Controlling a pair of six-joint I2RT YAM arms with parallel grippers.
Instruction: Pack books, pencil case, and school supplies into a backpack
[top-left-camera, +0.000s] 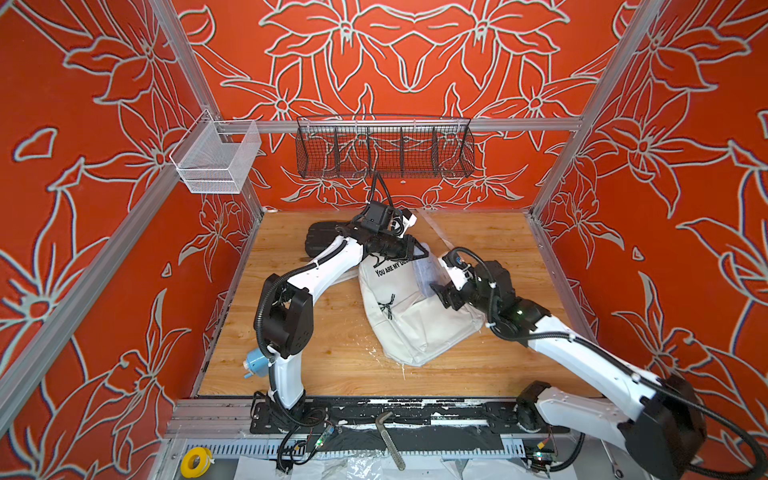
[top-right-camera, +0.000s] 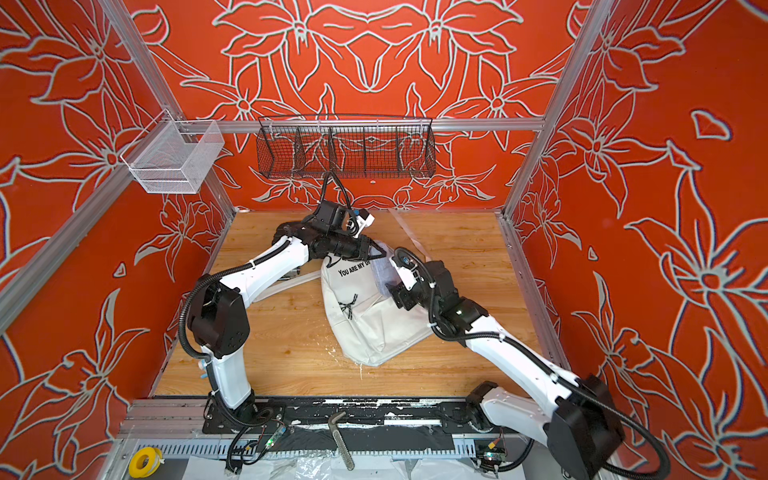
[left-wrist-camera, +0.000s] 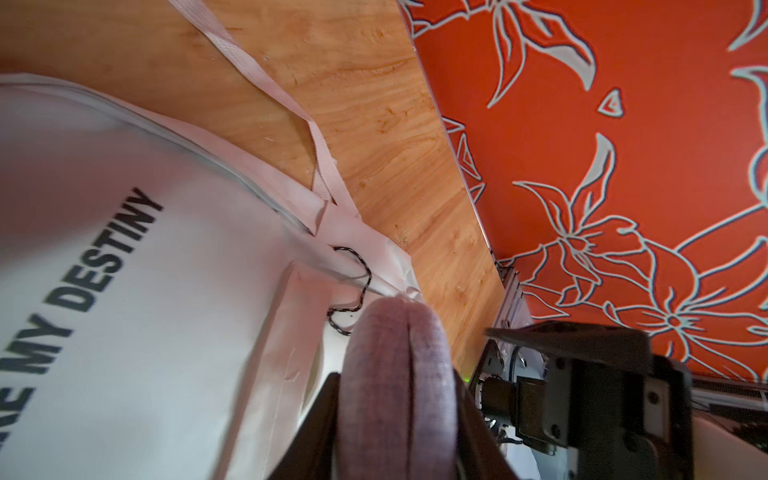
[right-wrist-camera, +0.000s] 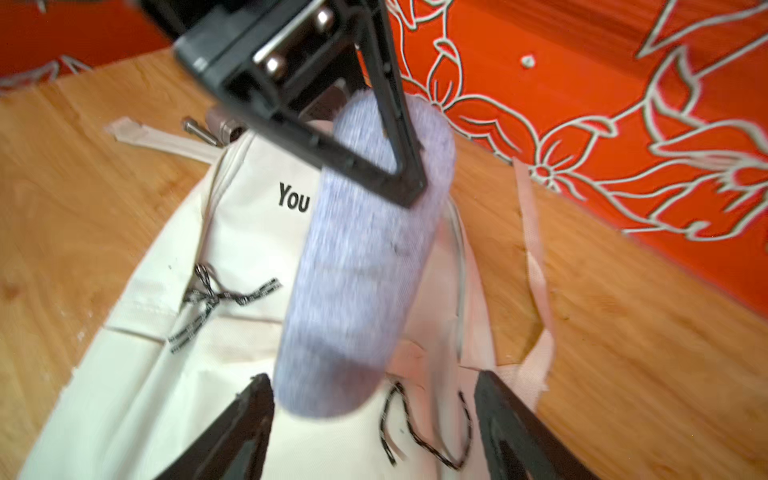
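Observation:
A pale lavender pencil case (left-wrist-camera: 396, 392) fills the bottom of the left wrist view. My left gripper (top-left-camera: 417, 249) is shut on its upper end, one black finger (right-wrist-camera: 397, 180) lying across it in the right wrist view. The case (right-wrist-camera: 364, 264) hangs at a slant above the white backpack (top-left-camera: 408, 324), which lies on the table with its lettering toward the back. Just off the case's lower end, my right gripper stands open, its fingertips apart with nothing held between them. The backpack's opening is only partly visible.
A dark case (top-left-camera: 324, 238) lies behind the left arm. Near the left front sits a light blue item (top-left-camera: 256, 362). A loose backpack strap (right-wrist-camera: 532, 264) trails over the table. Bare wood shows right of the backpack. A black wire basket (top-left-camera: 384, 150) hangs at the back.

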